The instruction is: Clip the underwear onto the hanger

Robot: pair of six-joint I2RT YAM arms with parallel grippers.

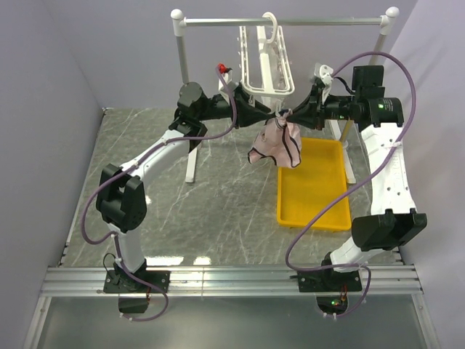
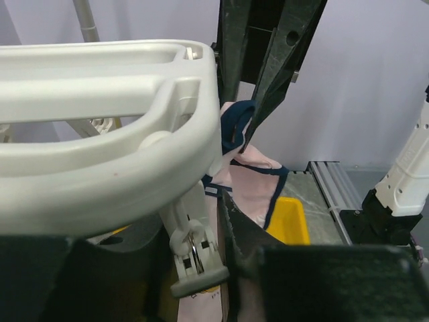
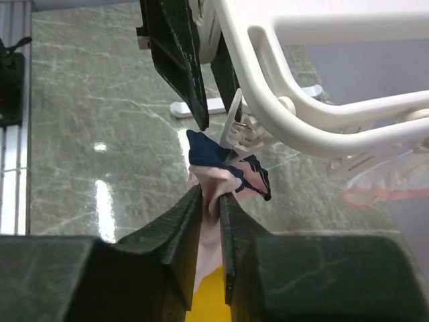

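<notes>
The white hanger rack (image 1: 265, 65) hangs from the rail. Pink underwear with navy trim (image 1: 275, 145) hangs below its front end. My left gripper (image 1: 265, 113) is shut at a white clip (image 2: 198, 261), seen low in the left wrist view. My right gripper (image 1: 294, 116) holds the underwear's bunched top (image 3: 213, 176) between fingers that stand nearly together, just beside that clip. In the right wrist view the navy edge lies against the clip (image 3: 241, 131); whether it is inside cannot be told.
A yellow bin (image 1: 311, 189) lies on the grey table (image 1: 182, 218) at the right. Rail posts (image 1: 182, 54) stand behind both arms. The left of the table is clear.
</notes>
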